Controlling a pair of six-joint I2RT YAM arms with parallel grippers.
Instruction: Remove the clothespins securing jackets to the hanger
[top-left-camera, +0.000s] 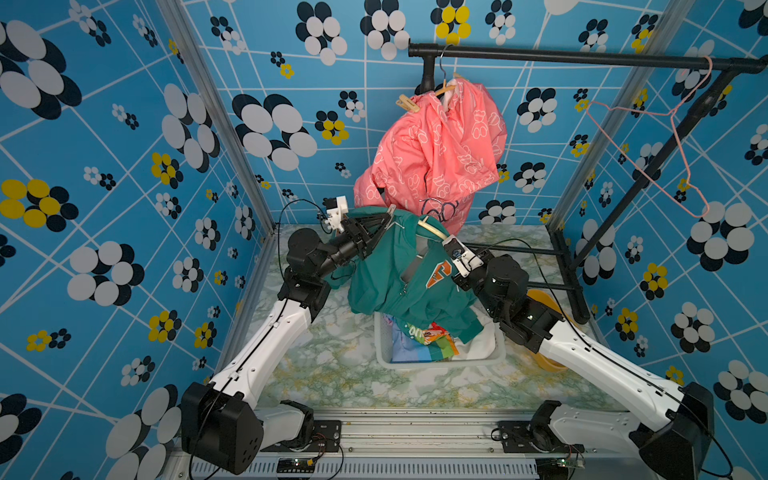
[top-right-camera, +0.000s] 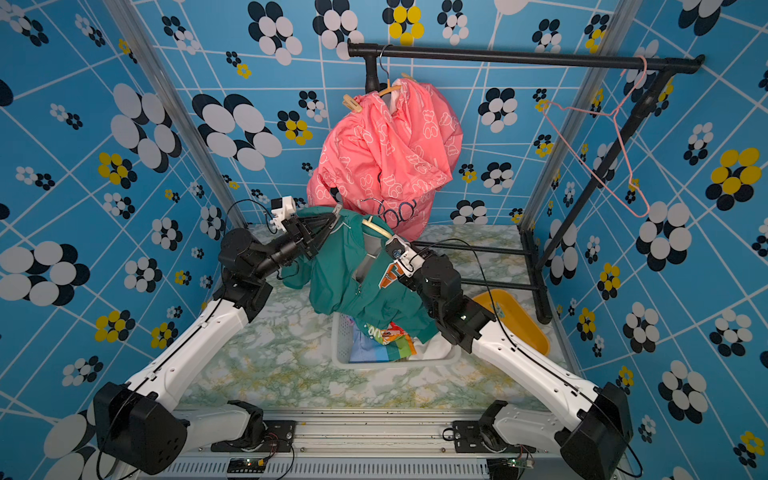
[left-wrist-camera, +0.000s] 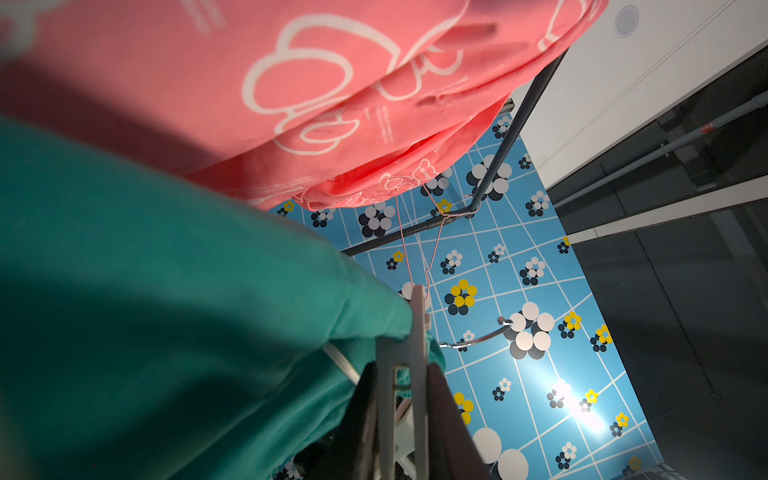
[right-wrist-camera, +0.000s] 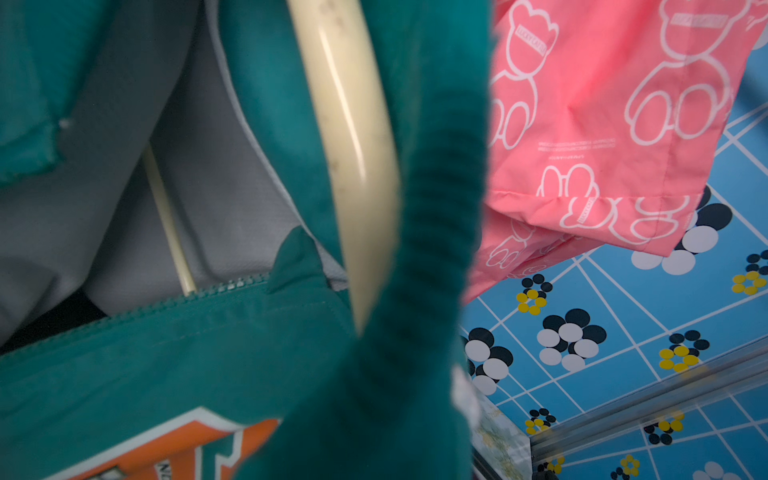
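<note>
The green jacket (top-left-camera: 384, 272) drapes over a cream hanger (top-left-camera: 433, 229) above the basket. My right gripper (top-left-camera: 454, 242) is shut on the hanger's end; its fingers are hidden in the right wrist view, where the hanger's thick arm (right-wrist-camera: 352, 136) runs behind the jacket's ribbed collar. At the jacket's upper left edge is my left gripper (top-left-camera: 387, 217). In the left wrist view its dark fingers (left-wrist-camera: 364, 420) flank a blurred grey two-pronged piece; whether this is a clothespin cannot be told. A pink jacket (top-left-camera: 436, 148) hangs behind, with a wooden clothespin (top-left-camera: 408, 105) at its shoulder.
Below the green jacket stands a pale basket (top-left-camera: 436, 365) with folded clothes. An orange bowl (top-right-camera: 516, 320) lies right of it, partly behind my right arm. The black rack (top-left-camera: 560, 56) carries an empty pink hanger (top-left-camera: 682, 136). The counter is clear at left.
</note>
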